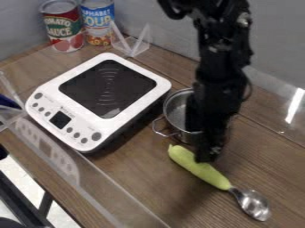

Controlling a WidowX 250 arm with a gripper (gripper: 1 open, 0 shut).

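My black gripper (209, 142) hangs low over the front of a metal pot (179, 113), hiding much of it. Its tip is just above the upper end of the pale yellow-green handle of a spoon lying on the wooden table (149, 187). Its fingers are dark against the pot, so their spread is hard to see. The metal bowl of the spoon (252, 204) is at the lower end of the yellow-green handle.
A white induction cooker (66, 120) fills the left side. Cans (64, 27) stand at the back left. Transparent walls border the table. Bare wood lies at the front and right.
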